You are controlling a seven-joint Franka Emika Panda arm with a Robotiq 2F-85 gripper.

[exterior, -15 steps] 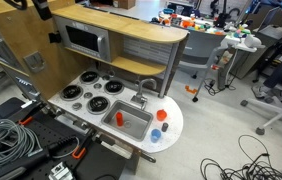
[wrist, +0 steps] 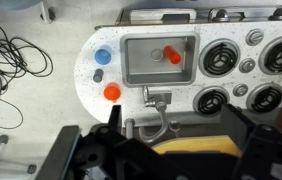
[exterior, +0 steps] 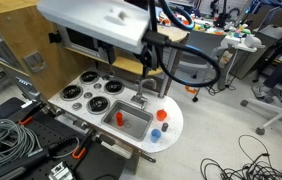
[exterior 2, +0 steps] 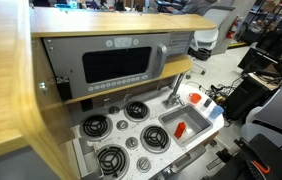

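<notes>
My gripper stands open high above the counter, its dark fingers at the lower left and lower right of the wrist view with nothing held between them. Inside the sink (wrist: 133, 62) lies a red object (wrist: 172, 54), also visible in both exterior views. On the rounded counter end beside the sink are a blue cup (wrist: 103, 55), a small dark cylinder (wrist: 98, 75) and an orange-red cup (wrist: 112, 92). A curved faucet (wrist: 159, 102) rises at the sink's edge. In exterior view 1 the white arm (exterior: 101, 22) covers much of the top.
Several stove burners (exterior 2: 112, 158) sit alongside the sink. A microwave (exterior 2: 118, 65) and a wooden shelf (exterior 2: 126, 88) overhang the counter's back. Black cables (wrist: 11, 62) lie on the floor past the rounded end. Bare counter (exterior: 172, 140) surrounds the cups.
The arm has swung from the upper left toward the right in exterior view 1, now looming large over the shelf. The sink's red object and the cups have stayed put.
</notes>
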